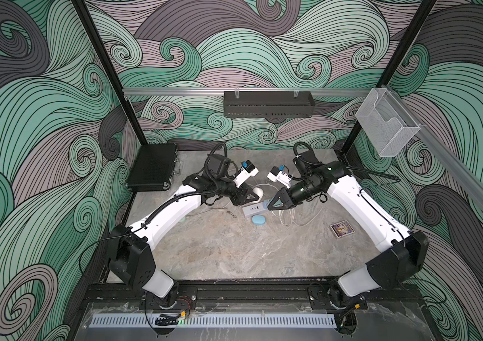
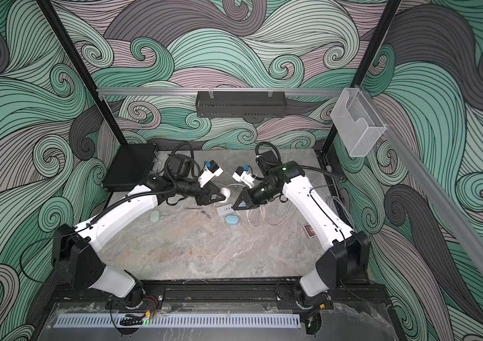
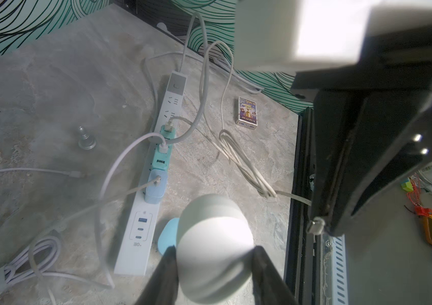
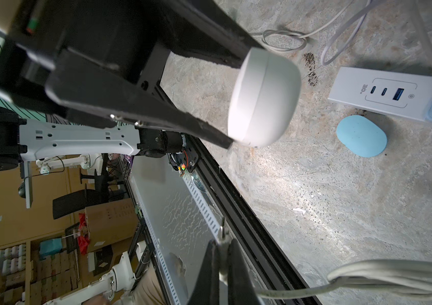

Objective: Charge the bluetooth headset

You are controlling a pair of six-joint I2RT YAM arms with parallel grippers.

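A white, rounded headset case [image 3: 214,239] is held between the dark fingers of my left gripper, above the table. In the right wrist view the case [image 4: 266,99] shows a lid seam and tiny marks on its lower edge. My right gripper is shut on the plug end of a white charging cable [image 4: 419,277], whose small metal tip [image 4: 222,227] sticks out past the fingers. In the left wrist view that tip [image 3: 316,225] shows to the right of the case, apart from it. The case's port cannot be clearly made out.
Beneath the grippers lies a white power strip [image 3: 134,239] with blue and green adapters and trailing cables. Beside it is a blue oval case [image 4: 361,135]. A card box [image 1: 342,229] lies right, a green case [image 2: 154,216] left. The front table is mostly clear.
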